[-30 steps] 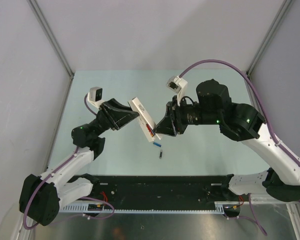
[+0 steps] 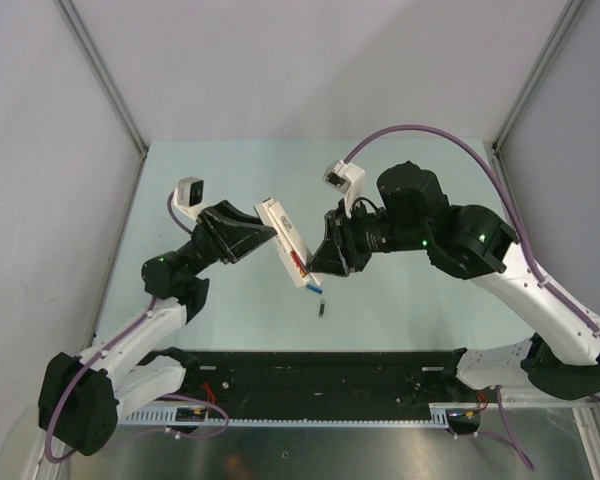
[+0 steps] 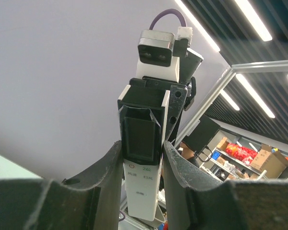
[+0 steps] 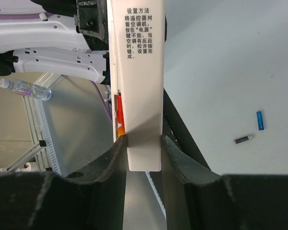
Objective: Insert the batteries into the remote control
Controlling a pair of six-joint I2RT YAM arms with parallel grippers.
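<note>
A white remote control (image 2: 285, 235) is held upright between both arms at the table's centre. My left gripper is shut on its upper end. My right gripper has its fingers on either side of the remote's lower end, seeming to touch it; how firmly they close cannot be seen. In the right wrist view a red-orange battery (image 4: 120, 115) shows in the remote's side, behind the white back piece with printed text. A blue battery (image 4: 259, 120) and a dark battery (image 4: 243, 139) lie apart on the table below.
The pale tabletop (image 2: 400, 310) is clear apart from the two loose batteries. A dark strip (image 2: 300, 390) runs along its front edge. Walls close off the back and sides.
My right gripper and arm have shifted slightly left and down against the remote in the top view. The left arm is nearly still.
</note>
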